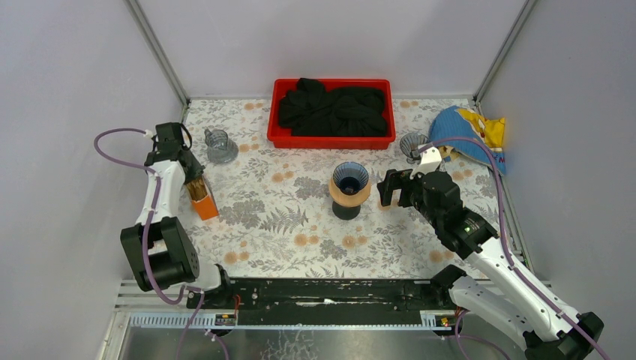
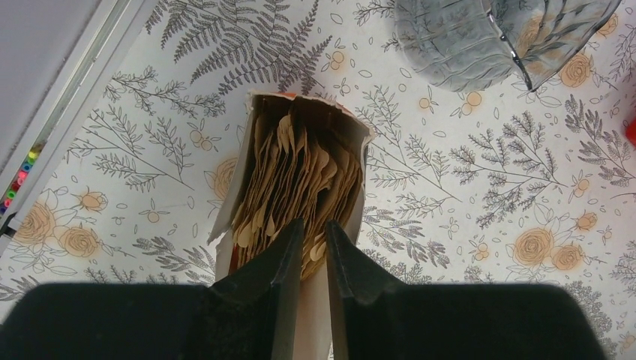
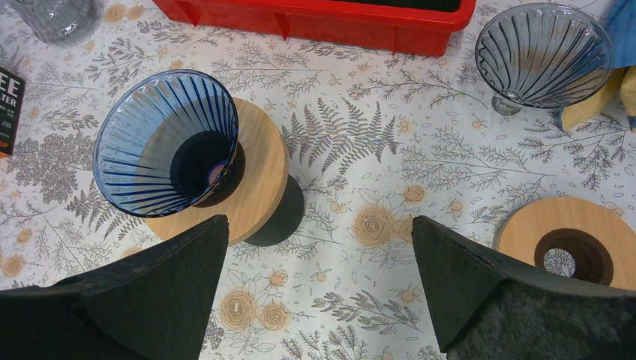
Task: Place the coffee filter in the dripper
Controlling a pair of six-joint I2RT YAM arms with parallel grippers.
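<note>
An open orange-sided box [image 1: 203, 206] of folded brown paper filters [image 2: 289, 187] lies at the left of the table. My left gripper hovers over it, fingertips close together above the filters, nothing visibly held. A blue ribbed dripper [image 3: 161, 127] sits on a wooden ring stand [image 1: 349, 196] near the middle. My right gripper stands open beside the stand, to its right, with nothing between its fingers.
A glass pitcher [image 1: 222, 150] stands behind the box. A red bin [image 1: 330, 140] with dark cloth is at the back. Another glass cone [image 3: 544, 52], a wooden ring [image 3: 525, 225] and a blue-yellow bag [image 1: 469, 139] lie at right.
</note>
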